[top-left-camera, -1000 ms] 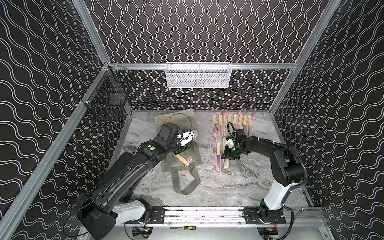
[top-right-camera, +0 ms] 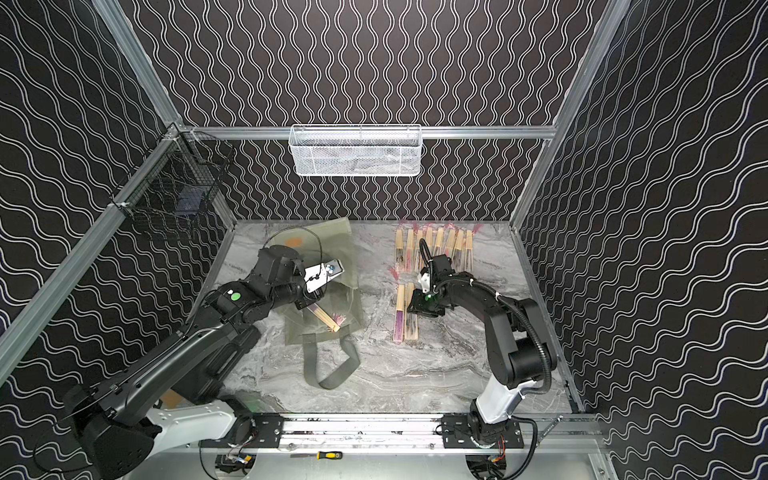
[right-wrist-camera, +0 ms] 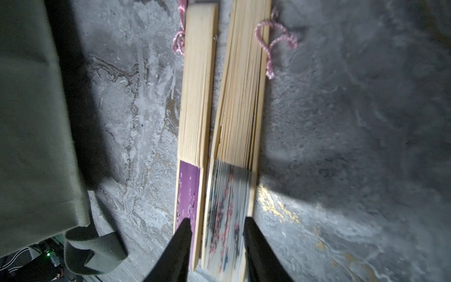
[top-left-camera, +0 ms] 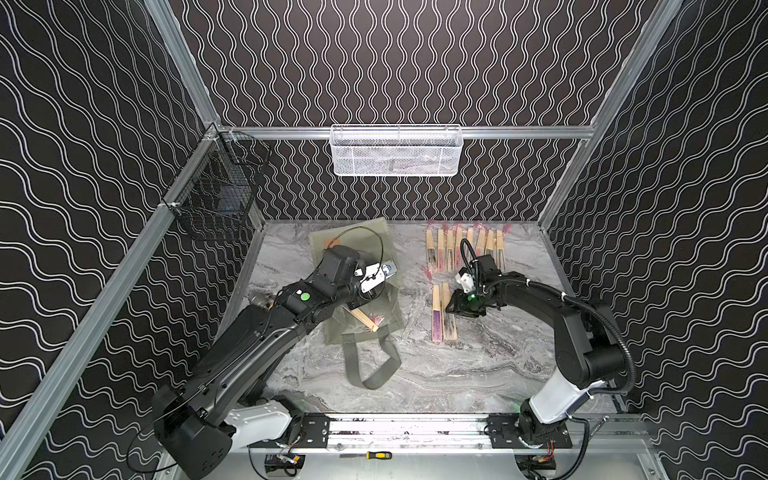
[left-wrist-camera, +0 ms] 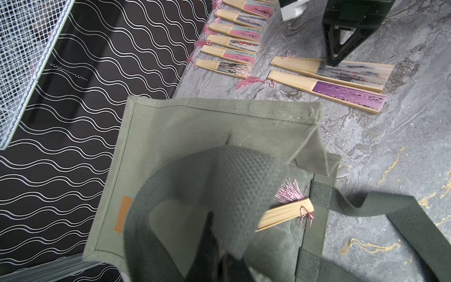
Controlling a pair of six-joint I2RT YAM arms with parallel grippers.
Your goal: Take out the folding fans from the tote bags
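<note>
An olive tote bag [left-wrist-camera: 108, 221] lies on the left of the surface; a wooden fan [left-wrist-camera: 281, 211] with pink tassel shows in its opening. My left gripper is shut over the bag, at a strap; whether strap sits between its fingers is unclear. Just right of the bag lie a purple fan [right-wrist-camera: 188, 188] and a grey patterned fan [right-wrist-camera: 232, 183], side by side. My right gripper is part open above the grey fan's lower end, fingers either side of it; contact cannot be told.
A row of several fans [top-left-camera: 488, 240] lies at the back right. A white mesh basket [top-left-camera: 396, 156] hangs on the back rail, a black one [top-left-camera: 224, 200] on the left. Bare surface [top-left-camera: 440, 376] spans the front.
My right arm has risen or shifted slightly right and back from the grey fan, which has moved a little beside the purple one. The left arm is still.
</note>
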